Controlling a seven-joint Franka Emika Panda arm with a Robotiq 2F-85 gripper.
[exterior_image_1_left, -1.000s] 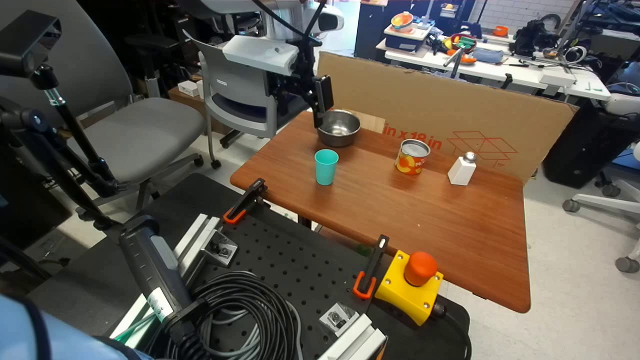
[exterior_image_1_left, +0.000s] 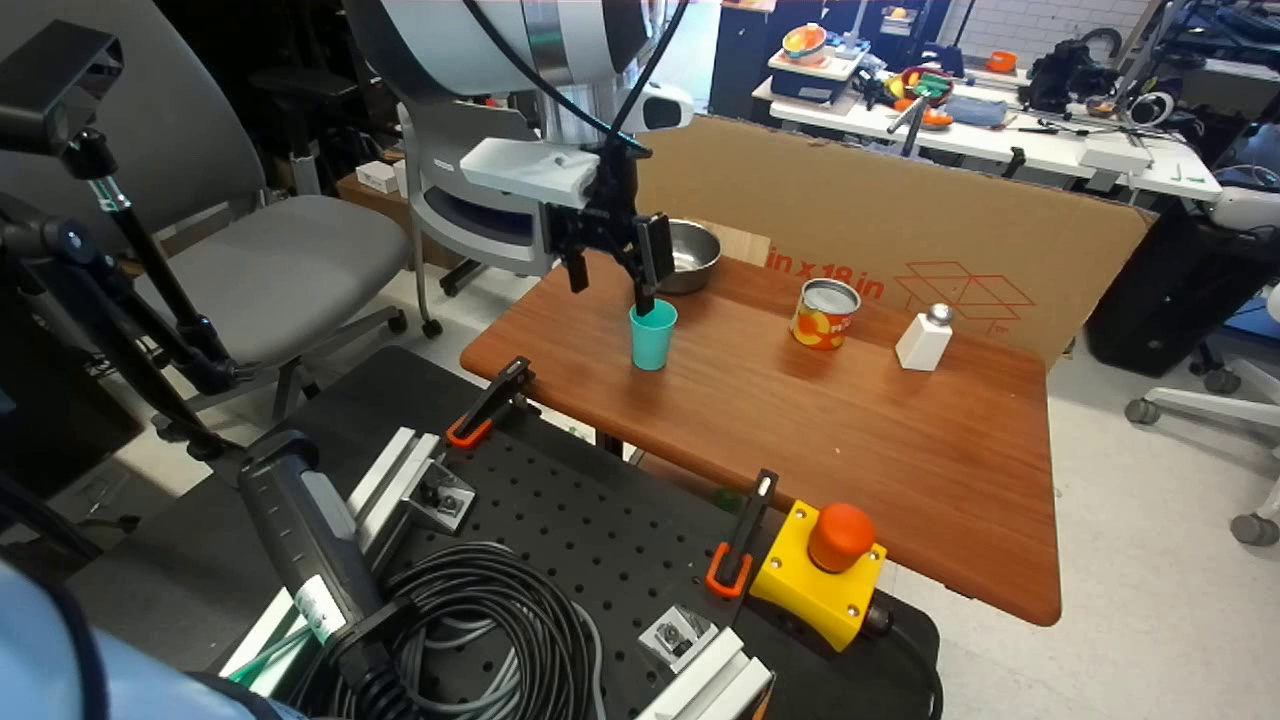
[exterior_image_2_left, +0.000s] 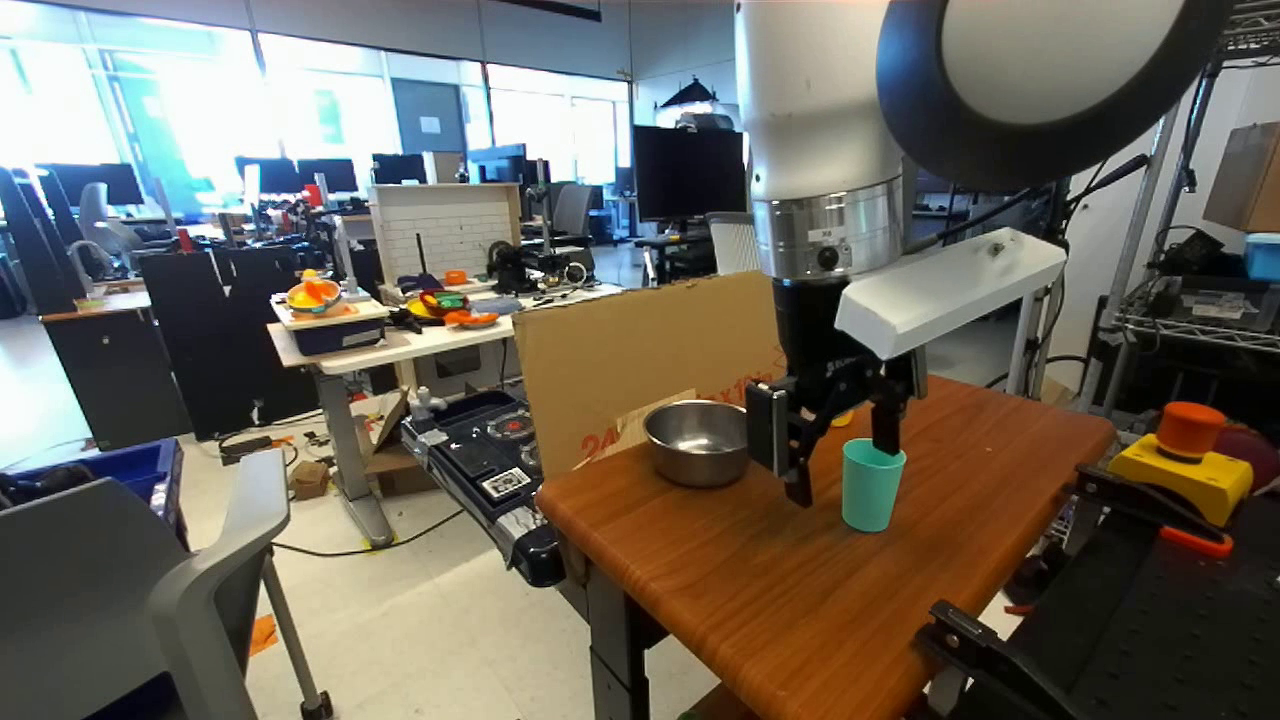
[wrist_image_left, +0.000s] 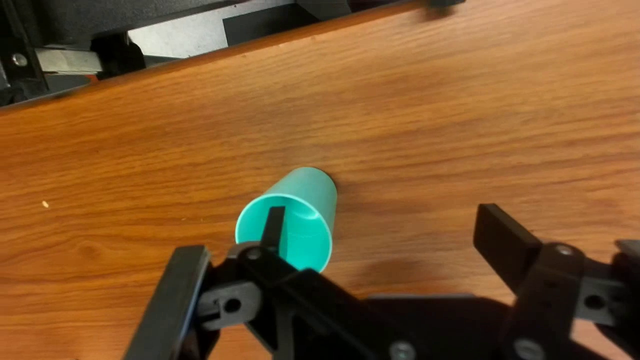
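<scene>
A turquoise cup (exterior_image_1_left: 650, 342) stands upright on the brown wooden table, its mouth facing up. My gripper (exterior_image_1_left: 612, 298) is open and sits low beside and above it. In the wrist view, one finger (wrist_image_left: 275, 228) overlaps the mouth of the cup (wrist_image_left: 316, 187), while the other is well to the right over bare wood. Seen from exterior view 2, a fingertip (exterior_image_2_left: 887, 430) is at the cup's rim, seemingly just inside it; exactly how deep cannot be told. Nothing is gripped between the fingers.
Behind the gripper is a metal bowl (exterior_image_2_left: 699, 446). A can with a fruit label (exterior_image_1_left: 825, 314) and a white shaker (exterior_image_1_left: 925, 338) stand farther right, near an upright cardboard sheet (exterior_image_1_left: 888, 204). The table's right front area is clear; clamps (exterior_image_1_left: 744, 534) line its near edge.
The gripper has come down and nearer, from above and behind the cup to its rim. The cup, bowl, can and shaker look unmoved.
</scene>
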